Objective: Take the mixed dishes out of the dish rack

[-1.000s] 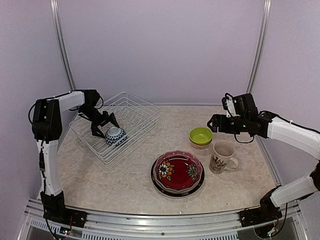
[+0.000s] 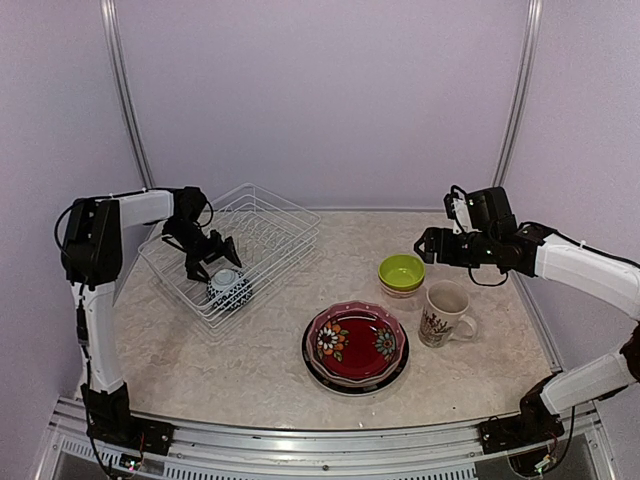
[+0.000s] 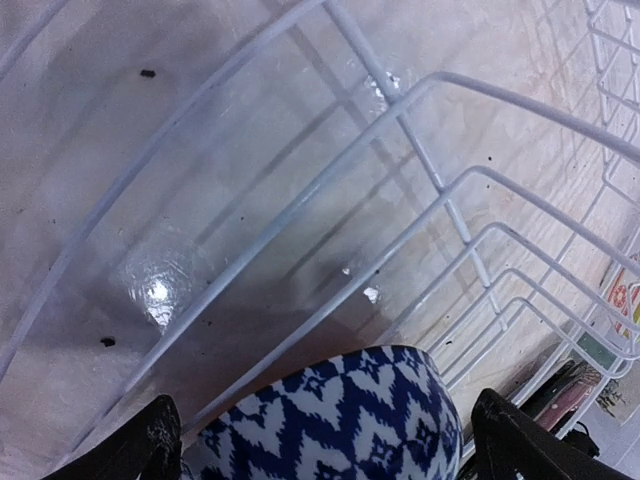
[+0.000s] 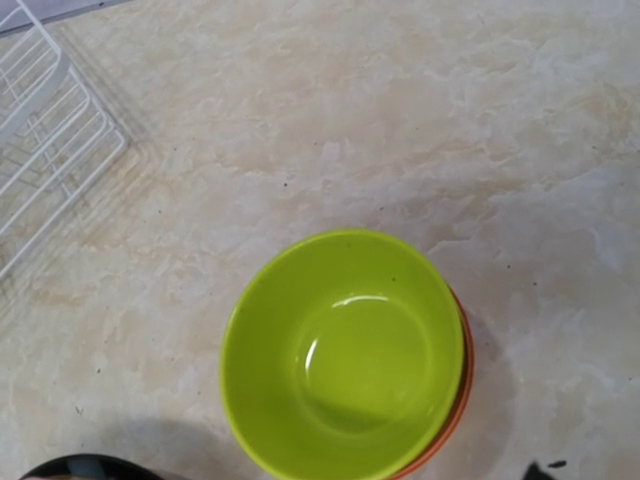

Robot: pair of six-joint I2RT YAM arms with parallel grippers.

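Observation:
A blue-and-white patterned bowl (image 2: pixel 231 292) (image 3: pixel 340 420) lies upside down in the near corner of the white dish rack (image 2: pixel 262 190). My left gripper (image 2: pixel 219 263) is open over the bowl; in the left wrist view its dark fingers (image 3: pixel 535 445) stand on either side of the patterned wall. The bowl's lower part falls outside that view. My right gripper (image 2: pixel 430 245) hangs open above the counter, with nothing held. Below it sits a green bowl (image 2: pixel 401 270) (image 4: pixel 365 350) on other bowls. Red flowered plates (image 2: pixel 356 342) are stacked on a dark-rimmed plate, beside a mug (image 2: pixel 440 315).
Rack wires (image 3: pixel 300 200) run close around the left gripper. Open counter (image 2: pixel 345 250) lies between the rack and the green bowl, and the counter's front left is bare too. Walls stand at the back and both sides.
The patterned bowl has shifted toward the rack's near corner. My left gripper has come slightly forward with it, its fingers staying apart. The right arm, plates and mug have not moved.

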